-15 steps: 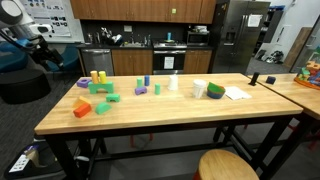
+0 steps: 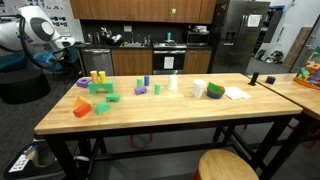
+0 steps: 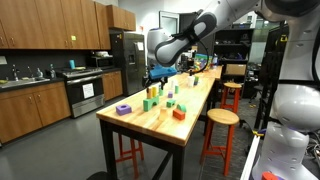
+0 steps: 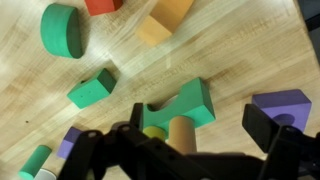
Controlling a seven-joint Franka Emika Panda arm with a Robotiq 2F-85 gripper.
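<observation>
In the wrist view my gripper is wide open, its black fingers apart, with nothing held between them. Below it stands a green notched block (image 4: 190, 104), with an orange cylinder (image 4: 182, 134) upright by it and a yellow top (image 4: 154, 132) beside that. A green rectangular block (image 4: 92, 89), a green rounded block (image 4: 61, 31), an orange block (image 4: 165, 20) and a purple block (image 4: 283, 106) lie around. The white and blue arm (image 2: 40, 30) reaches in from the left in exterior view 1; the dark gripper blends into the background there.
On the wooden table (image 2: 190, 112), a white container (image 2: 199, 88), a green bowl (image 2: 215, 90) and white paper (image 2: 236, 93) lie to the right of the blocks. The front middle is clear. Stools (image 2: 225, 165) stand by the table.
Over the last second the arm has swung rightward toward the table in exterior view 1. The blocks on the table look unmoved.
</observation>
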